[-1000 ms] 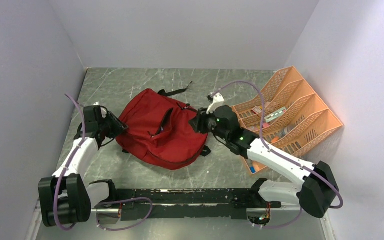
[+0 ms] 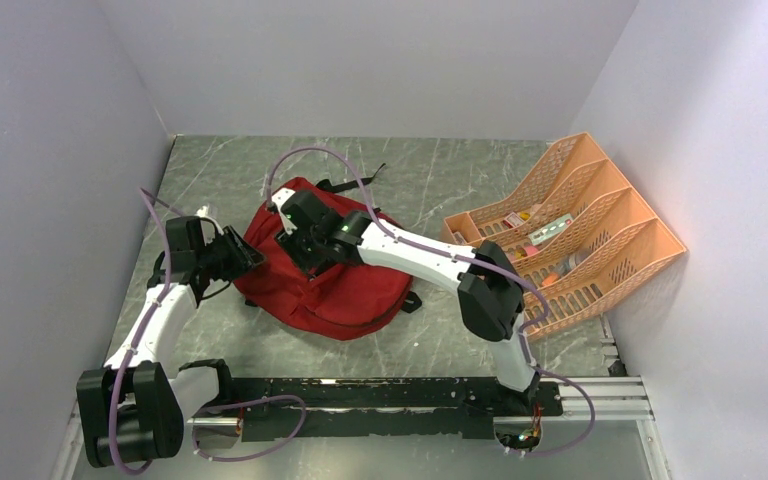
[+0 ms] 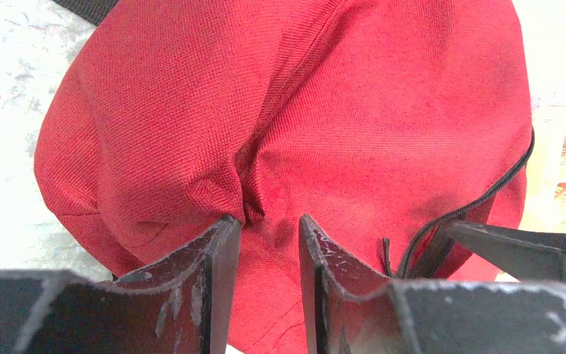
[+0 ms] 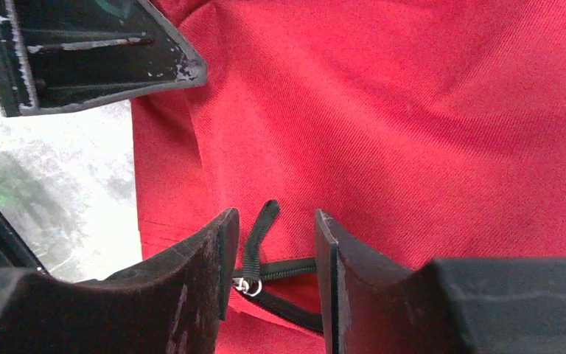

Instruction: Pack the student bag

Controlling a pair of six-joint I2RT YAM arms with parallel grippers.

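The red bag lies flat and creased on the grey table. Its front carries a black zipper with a dark pull tab, which shows between and beyond the spread fingers of my right gripper. That gripper is low over the bag's middle and open, holding nothing. At the bag's left edge, my left gripper is partly open, with a fold of red cloth in view past its tips; whether they touch the cloth I cannot tell. In the top view the right arm covers part of the zipped opening.
An orange slotted organizer stands at the right with several small items, among them a pale green box. A black strap sticks out behind the bag. Both grippers are close together. Bare table lies behind and in front of the bag.
My right gripper has moved left from the bag's right edge to over its zipped opening. The left gripper has shifted slightly toward the bag. The bag has stayed in place.
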